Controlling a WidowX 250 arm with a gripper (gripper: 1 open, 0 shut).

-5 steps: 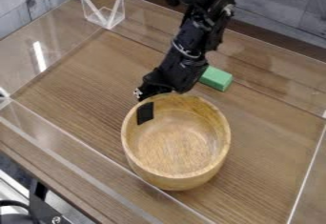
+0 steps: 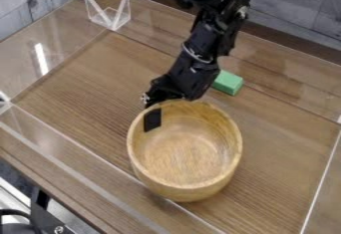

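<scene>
The black arm reaches down from the top centre to my gripper, which is at the upper left rim of a large oval wooden bowl. A small dark patch or object shows at that rim, just under the gripper; I cannot tell what it is. The fingers are small and dark here, and whether they are open or shut is unclear.
A green block lies right of the arm, behind the bowl. A clear plastic V-shaped piece is at the back left. The wooden table is free on the left and right of the bowl.
</scene>
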